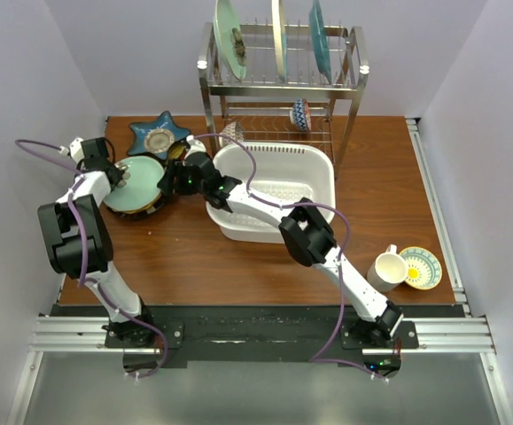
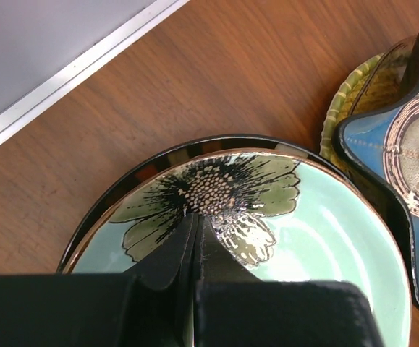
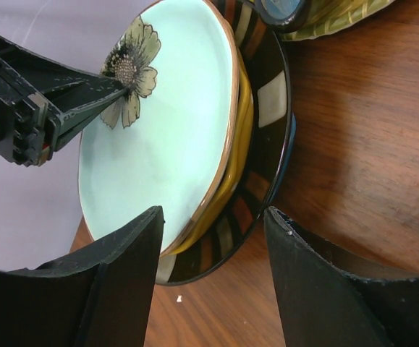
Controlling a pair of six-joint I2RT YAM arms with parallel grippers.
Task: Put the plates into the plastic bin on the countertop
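A pale green plate (image 1: 139, 188) with a flower pattern lies on top of a stack at the left of the counter. Under it show a yellow plate (image 3: 227, 184) and a dark checked plate (image 3: 268, 155). My left gripper is shut with nothing between its fingers, its tips over the flower; the green plate is outside them. At the stack's right side my right gripper stands open, the plates' edges in front of its gap and nothing gripped. The white plastic bin (image 1: 238, 232) is in the middle, partly under the right arm.
Behind the stack lies a blue star-shaped dish (image 1: 160, 135) on a woven-edged item (image 2: 339, 108). A metal rack (image 1: 287, 90) with plates and cups stands at the back. A white mug (image 1: 386, 270) and small patterned plate (image 1: 423, 268) sit front right. Counter front-left is bare.
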